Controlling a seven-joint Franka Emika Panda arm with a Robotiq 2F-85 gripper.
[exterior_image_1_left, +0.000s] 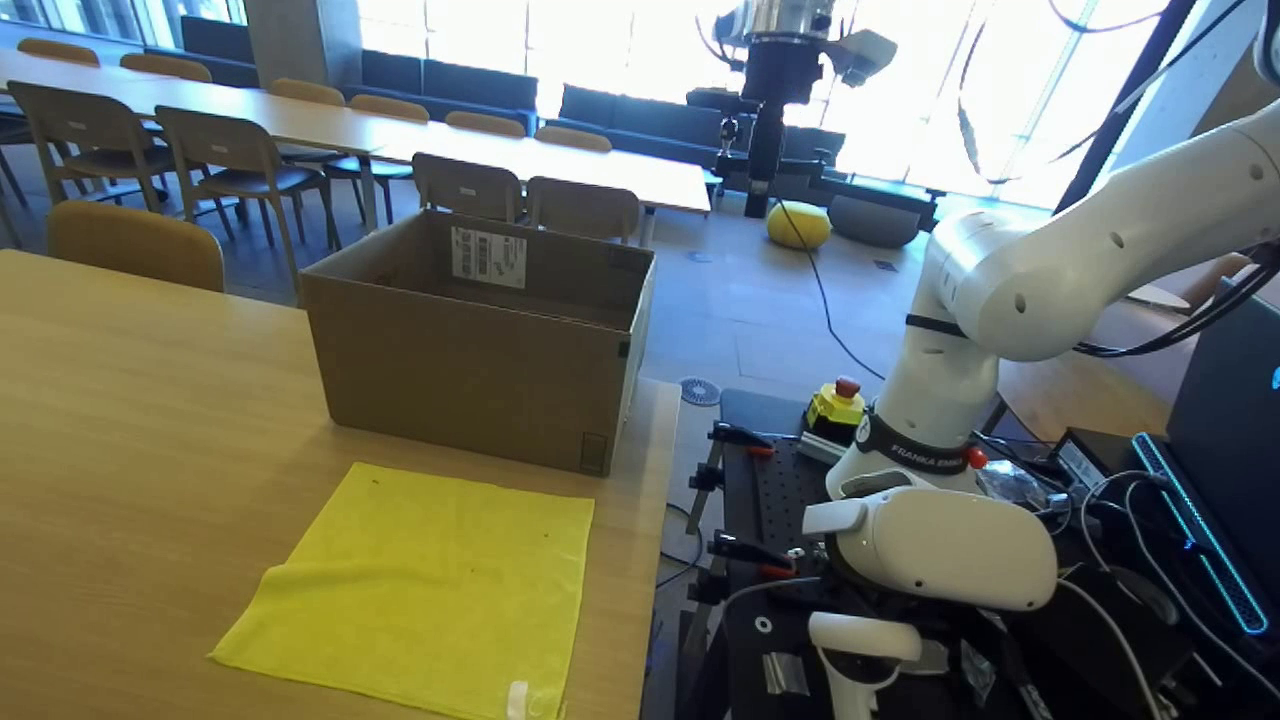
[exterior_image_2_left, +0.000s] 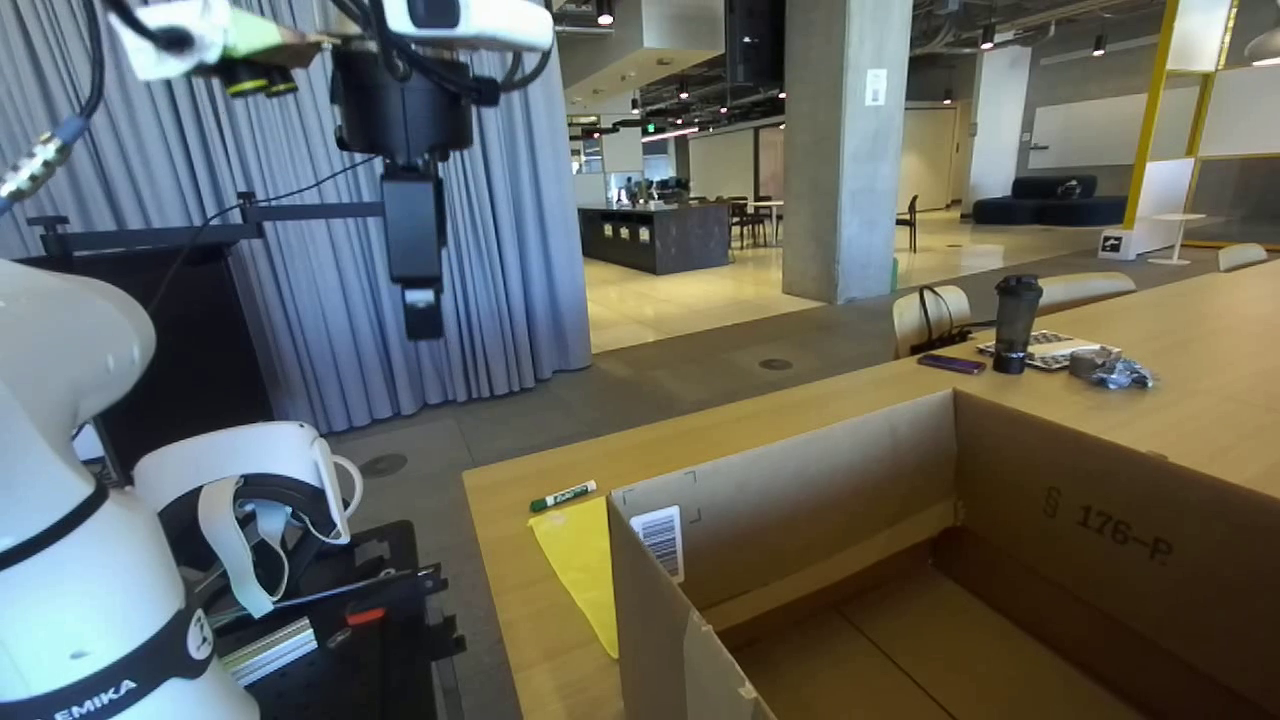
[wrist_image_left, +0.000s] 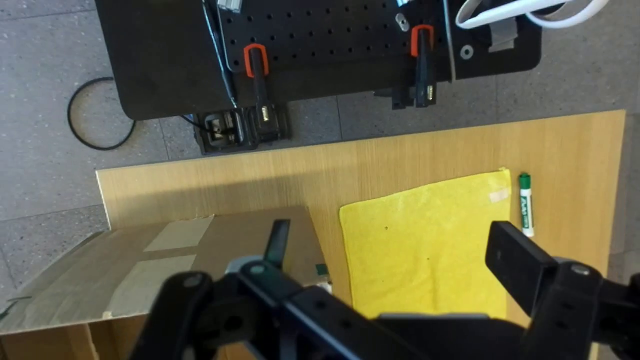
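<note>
A yellow cloth (exterior_image_1_left: 420, 588) lies nearly flat on the wooden table (exterior_image_1_left: 144, 468), one edge slightly rumpled. Just past one end of it rests a green-and-white marker (wrist_image_left: 526, 204), also visible in exterior view 2 beside the cloth (exterior_image_2_left: 582, 564). The tall open cardboard box (exterior_image_1_left: 468, 372) stands at the cloth's other end; the part of its floor seen in exterior view 2 is bare. High above the table edge, my gripper points down, its fingers wide apart. Nothing is held between them, and it touches none of these things.
The robot's black bench (wrist_image_left: 324, 78), with clamps along its edge, sits across a narrow gap from the table. A white headset (exterior_image_1_left: 942, 546) rests there. In exterior view 2, a dark bottle (exterior_image_2_left: 1016, 322) and phone (exterior_image_2_left: 951, 362) are beyond the box.
</note>
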